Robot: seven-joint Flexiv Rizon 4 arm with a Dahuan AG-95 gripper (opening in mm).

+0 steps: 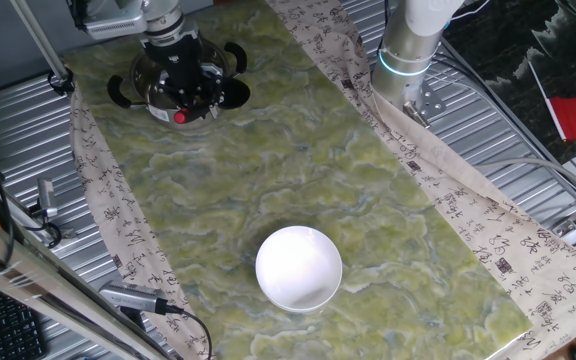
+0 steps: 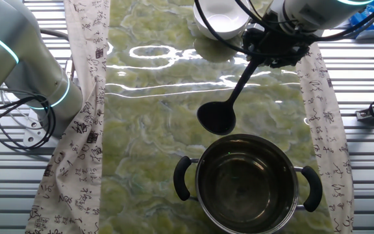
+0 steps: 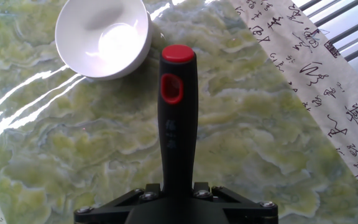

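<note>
A black ladle with a red-tipped handle is held by my gripper, which is shut on it. In exterior view 2 the ladle's bowl hangs outside the pot, just off its rim toward the white bowl. The steel pot has two black side handles and looks empty inside. From exterior view 1, my gripper and arm cover much of the pot. A white bowl stands apart on the table and shows nothing inside; part of it appears in the wrist view.
The green marbled table is clear between pot and bowl. My pale arm base stands beside the table on the slatted metal surface. Patterned cloth runs along the edges. A camera on a cable sits by the near-left edge.
</note>
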